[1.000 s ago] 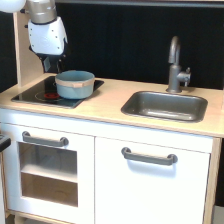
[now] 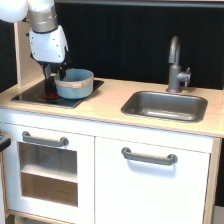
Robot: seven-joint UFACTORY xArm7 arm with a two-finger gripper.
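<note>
A white robot arm reaches in from the upper left, its gripper [image 2: 55, 72] lowered beside a grey-blue pot [image 2: 75, 88] at the pot's back left rim. Whether the fingers are shut on the rim cannot be made out. The pot is on or just over the black hob [image 2: 37, 97] at the left of the countertop.
To the right are a steel sink [image 2: 165, 103] and a grey tap [image 2: 176, 70]. The wooden countertop [image 2: 112, 97] is clear between hob and sink. Below are two white cabinet fronts with grey handles, the left one with an opening showing a shelf.
The gripper has moved down to the pot's rim. The pot appears slightly shifted, sitting a little higher in view.
</note>
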